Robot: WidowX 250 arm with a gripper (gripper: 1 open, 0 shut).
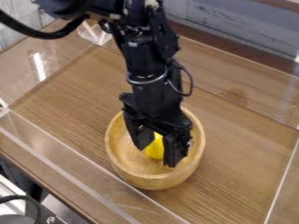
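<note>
The black arm reaches down from the top into a round light wooden bowl [156, 175] on the wooden table. A yellow object [155, 149] lies in the bowl, partly hidden behind my gripper [156, 146], whose black fingers hang on both sides of it. I cannot tell whether they grip it or only surround it.
Bare wooden table [239, 153] is to the right and left of the bowl. A white wall runs along the back right. A black cable curves at the lower left.
</note>
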